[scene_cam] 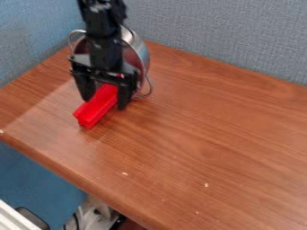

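Note:
A red elongated block (96,107) lies on the wooden table at the left, slanting from lower left to upper right. My black gripper (104,88) is open and stands over the upper part of the block, its fingers on either side of it. Behind them is a shiny metal pot or lid (135,56) with wire handles, partly hidden by the arm.
The wooden table (210,144) is clear across its middle and right. Its front-left edge drops to a blue floor. Grey-blue padded walls (228,31) stand behind it.

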